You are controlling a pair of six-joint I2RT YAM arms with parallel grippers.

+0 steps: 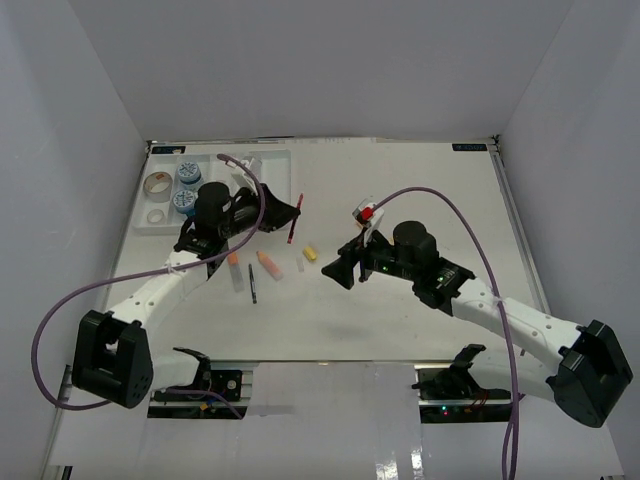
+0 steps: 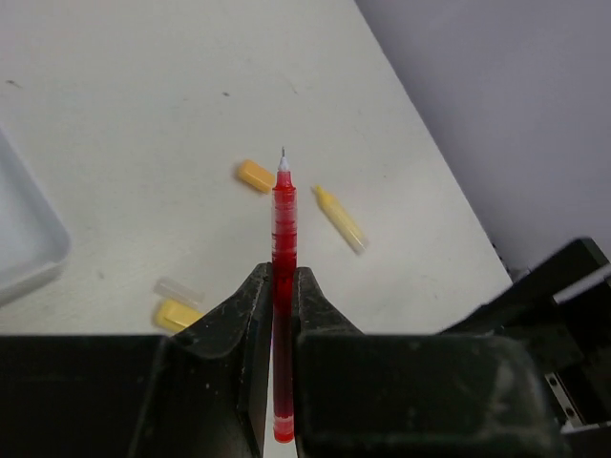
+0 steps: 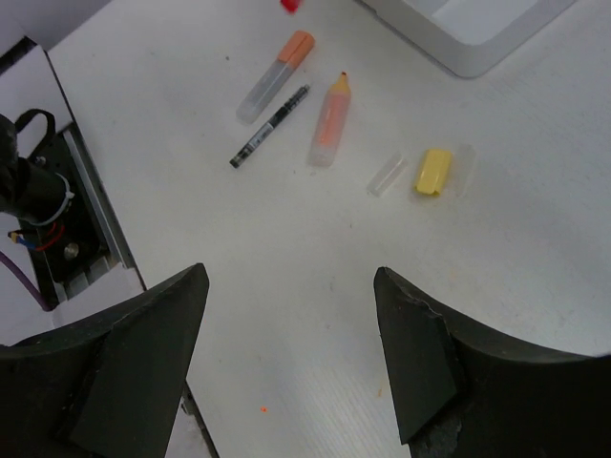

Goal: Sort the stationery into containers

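Observation:
A red pen (image 2: pixel 284 229) points away from my left gripper, which is shut on it; in the top view the pen (image 1: pixel 295 219) hangs just off the tray's front right corner. My right gripper stands open above bare table, nothing between its fingers. An orange-capped marker (image 3: pixel 277 76), a black pen (image 3: pixel 270 126) and an orange highlighter (image 3: pixel 330 120) lie on the table. Near them are a yellow cap (image 3: pixel 432 172) and a clear piece (image 3: pixel 388 175). A yellow highlighter (image 2: pixel 340 219) and an orange cap (image 2: pixel 256 176) lie farther right, mostly hidden from above by the right arm.
At the back left is a white divided tray (image 1: pixel 288 180). Its left part holds a tape roll (image 1: pixel 158 186) and blue-topped round items (image 1: pixel 189 173). Behind and right of my right arm the table (image 1: pixel 430 180) is clear.

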